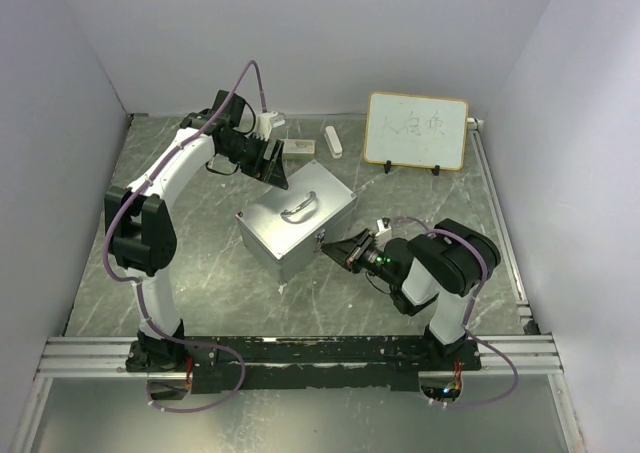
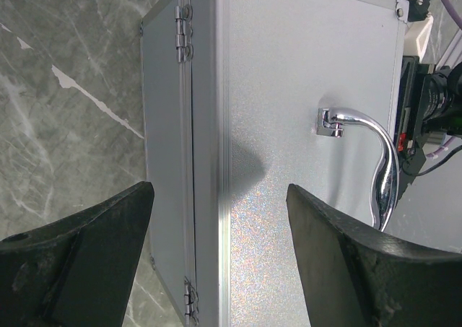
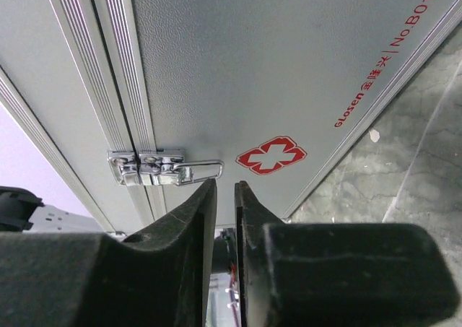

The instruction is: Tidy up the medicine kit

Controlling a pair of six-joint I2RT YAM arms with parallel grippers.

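A closed silver medicine kit (image 1: 298, 210) with a chrome handle (image 1: 300, 208) on its lid stands angled in the middle of the table. Over its back-left, hinged edge hangs my left gripper (image 1: 274, 171), open and empty; in the left wrist view its fingers (image 2: 108, 247) are wide apart above the lid edge and a hinge (image 2: 183, 35). At the front face, my right gripper is slightly open, a narrow empty gap between its fingertips. Those tips are just beside the wire loop of the metal latch (image 3: 155, 168), which spans the lid seam. Whether the latch is fastened I cannot tell.
Behind the kit lie a small white box (image 1: 299, 147) and a white slim object (image 1: 333, 142). At back right a whiteboard (image 1: 417, 130) stands upright. Bare table (image 1: 210, 273) lies to the kit's left and front.
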